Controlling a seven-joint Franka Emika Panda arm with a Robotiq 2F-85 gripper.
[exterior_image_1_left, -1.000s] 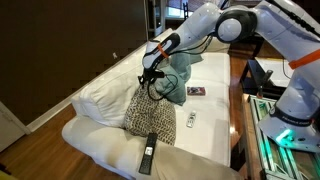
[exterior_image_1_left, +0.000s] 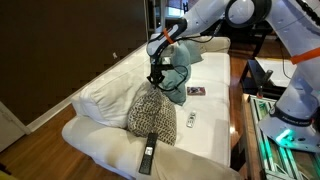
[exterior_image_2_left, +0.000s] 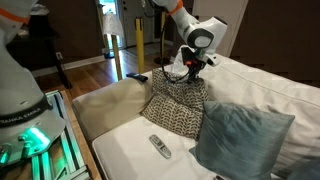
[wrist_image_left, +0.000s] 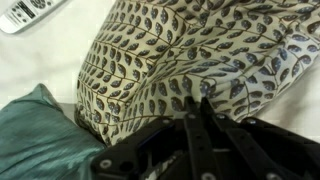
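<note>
A patterned pillow (exterior_image_1_left: 152, 113) with dark leaf shapes on beige lies on the white sofa, against the backrest. My gripper (exterior_image_1_left: 156, 78) is at its upper edge and looks shut on its fabric. In the wrist view, the fingertips of the gripper meet at the leaf-print pillow (wrist_image_left: 150, 75), whose cloth is creased around them. From the second exterior view, the gripper (exterior_image_2_left: 191, 74) stands over the top of the pillow (exterior_image_2_left: 178, 104). How much fabric is between the fingers is hidden.
A teal pillow (exterior_image_2_left: 240, 138) sits beside the patterned one. On the seat lie a white remote (exterior_image_1_left: 192, 119) and a small dark reddish item (exterior_image_1_left: 196, 91). A long black remote (exterior_image_1_left: 149, 153) rests on the near armrest. The front seat is mostly clear.
My gripper has shifted slightly toward the teal pillow's side in the first exterior view. The upper edge of the patterned pillow has moved along with it; the remotes have stayed put.
</note>
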